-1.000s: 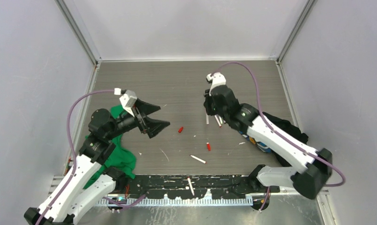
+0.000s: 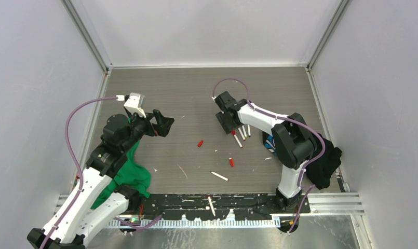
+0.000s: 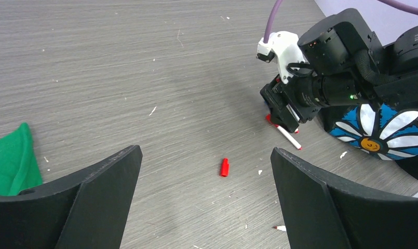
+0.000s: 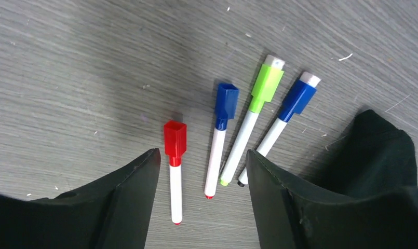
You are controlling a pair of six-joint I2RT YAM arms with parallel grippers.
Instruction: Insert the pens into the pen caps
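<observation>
My right gripper (image 2: 225,124) hangs open over a row of capped pens; in the right wrist view these are a red-capped pen (image 4: 175,142), blue-capped pens (image 4: 226,101) (image 4: 297,97) and a green-capped pen (image 4: 266,85), with nothing held. Loose red caps (image 2: 200,143) (image 2: 231,162) lie mid-table. An uncapped white pen (image 2: 219,176) lies near the front, another (image 2: 211,206) on the black front rail. My left gripper (image 2: 161,123) stands open and empty above the left side.
A green cloth (image 2: 136,176) lies at the left under the left arm, a dark cloth with a flower print (image 2: 323,166) at the right. The middle and back of the table are mostly clear.
My right arm has folded and moved left and lower over the pens. My left gripper has drawn slightly back and up from one second ago.
</observation>
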